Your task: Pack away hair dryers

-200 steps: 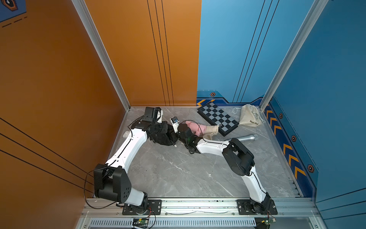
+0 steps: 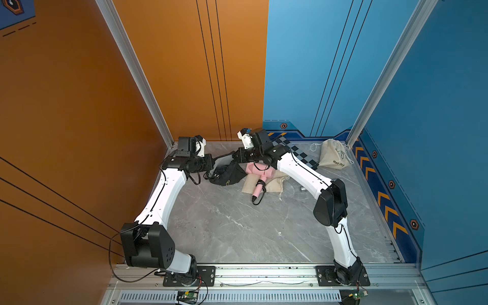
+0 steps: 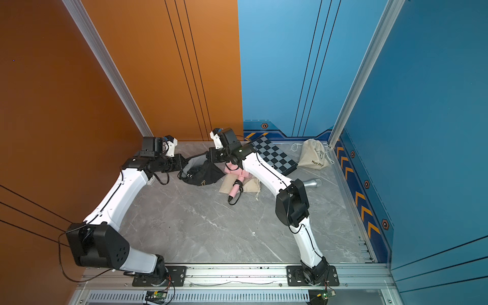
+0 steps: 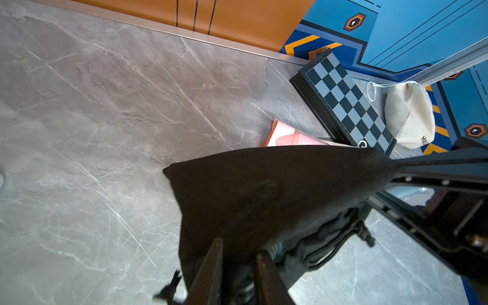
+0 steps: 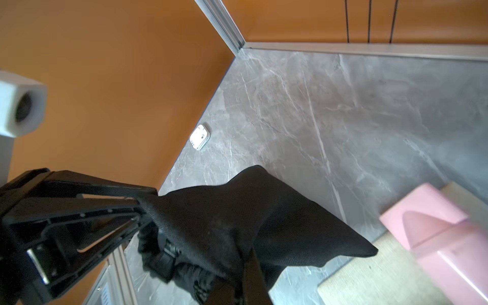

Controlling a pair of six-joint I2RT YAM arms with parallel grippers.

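Note:
A black cloth bag (image 2: 231, 175) is stretched between my grippers at the back left, its upper edge raised. Cloth bunches at the fingertips of my right gripper, which is shut on it. My left gripper stands partly open at the bag's other side; whether cloth lies between its fingers is hard to tell. Dark cord-like loops (image 5: 188, 277) show beneath the raised cloth. Just right of the bag, a pink hair dryer (image 2: 258, 189) lies on a flat beige bag (image 2: 249, 184), partly hidden by my right arm.
A checkered board (image 3: 274, 156) lies at the back. At the back right stands a beige drawstring bag (image 2: 334, 155) with printing. A silvery cylinder (image 3: 312, 183) lies in front of it. The front of the table is clear.
Both grippers have moved toward the back, the left one also leftward. The bag's upper edge is now pulled taut between them. The right arm now covers part of the checkered board.

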